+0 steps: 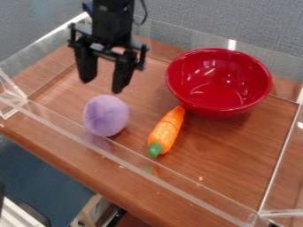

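My black gripper (103,73) hangs open over the left part of the wooden table, above and slightly behind a purple ball-like object (105,115), with nothing between its fingers. An orange carrot (167,130) with a green tip lies to the right of the purple object. A red bowl (218,82) sits at the back right, behind the carrot.
Clear plastic walls border the wooden table (236,151). Bare wood lies left of the purple object and right of the carrot. Beyond the front left edge is a blue-grey floor with some clutter.
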